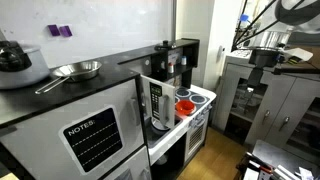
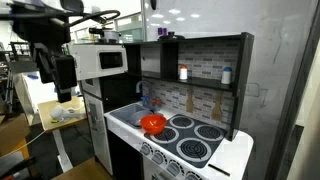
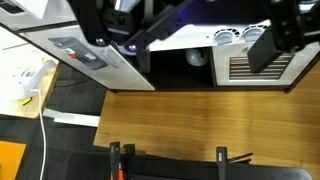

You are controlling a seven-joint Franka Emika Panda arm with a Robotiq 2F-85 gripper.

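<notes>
My gripper stands open, its dark, blurred fingers (image 3: 265, 52) spread apart at the top of the wrist view with nothing between them. It hangs in the air in front of the toy kitchen, well away from the counter. An orange-red bowl (image 2: 153, 124) rests on the counter beside the black stove burners (image 2: 190, 140). Left of it in exterior view 2 is the sink (image 2: 127, 115). A grey pan (image 1: 78, 72) lies on the black top of the upper unit, alongside a dark pot (image 1: 20, 65).
A white cabinet door (image 1: 92, 130) bears a "NOTES" panel. Shelves (image 2: 205, 82) above the counter hold small bottles, and utensils hang below them. In the wrist view, wooden floor (image 3: 180, 125) lies below the open dark compartment (image 3: 180, 72). A table (image 2: 65, 113) stands at the left.
</notes>
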